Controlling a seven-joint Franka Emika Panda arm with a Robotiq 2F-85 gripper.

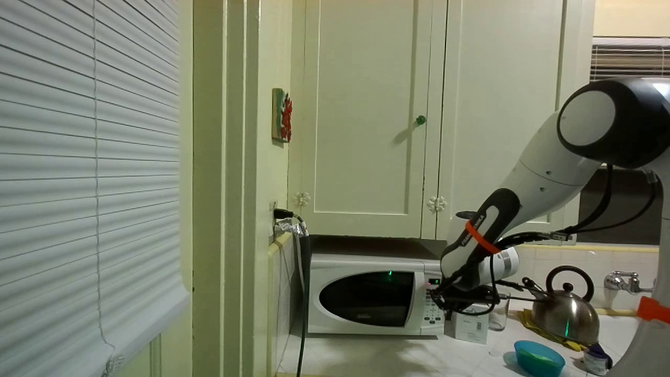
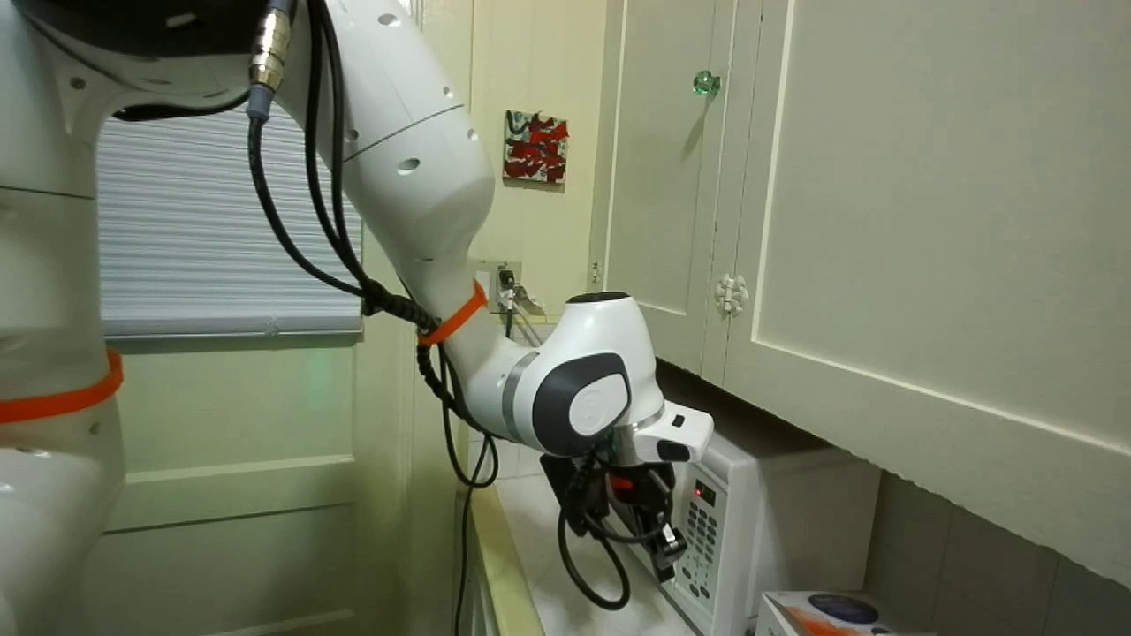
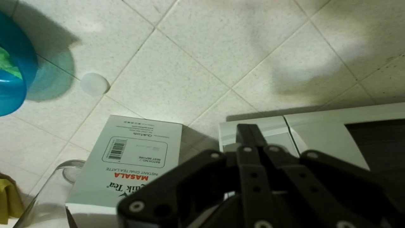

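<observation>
In the first exterior view the white microwave point(image 1: 370, 261) stands on the counter with its door shut. My gripper point(image 1: 434, 296) is in front of its keypad point(image 1: 433, 314), covering part of the upper keys. From the other side, my gripper point(image 2: 670, 572) appears beside the panel point(image 2: 702, 530); whether it touches is hard to tell. The wrist view has the fingers of my gripper together, with nothing seen between them, above the microwave's front edge point(image 3: 254, 123). Much of the panel is hidden behind the fingers there.
A tea box point(image 3: 133, 152) and a clear glass point(image 3: 49, 193) stand beside the microwave. A teal bowl point(image 1: 538, 358) and a steel kettle point(image 1: 565, 317) are further right. The overhead cabinet point(image 1: 370, 226) hangs close above. Counter point(image 1: 352, 352) in front of the microwave is clear.
</observation>
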